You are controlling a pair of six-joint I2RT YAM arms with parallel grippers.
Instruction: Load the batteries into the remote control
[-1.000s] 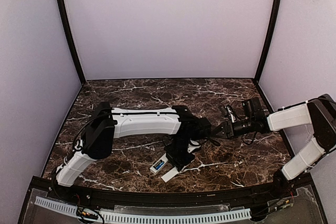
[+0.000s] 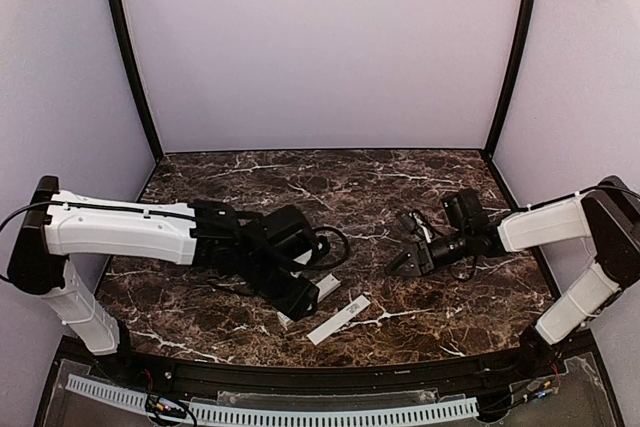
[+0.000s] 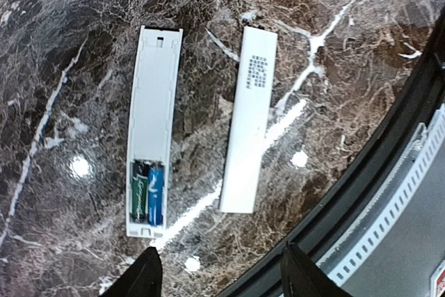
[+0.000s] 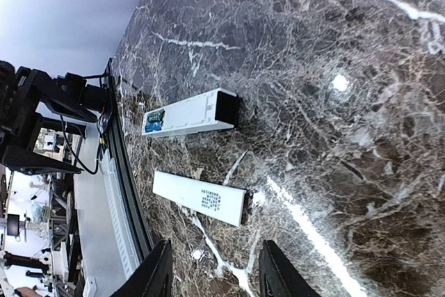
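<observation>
The white remote [image 3: 150, 102] lies back up with its compartment uncovered; a green battery [image 3: 140, 191] and a blue battery [image 3: 156, 195] sit side by side at one end. Parallel beside it lies its white cover [image 3: 245, 123], printed with small text, also seen in the top view [image 2: 338, 320]. My left gripper hangs above the near end of the remote, fingers apart with nothing between them. My right gripper is to the right of both pieces, above the table, its fingers apart and empty.
The dark marble table [image 2: 330, 187] is clear behind and to the right. A black front edge rail [image 2: 300, 377] with a perforated strip runs close to the cover. Walls enclose both sides and the back.
The left arm has pulled back leftward from over the cover, uncovering it in the top view. The right gripper has shifted slightly left and toward the front.
</observation>
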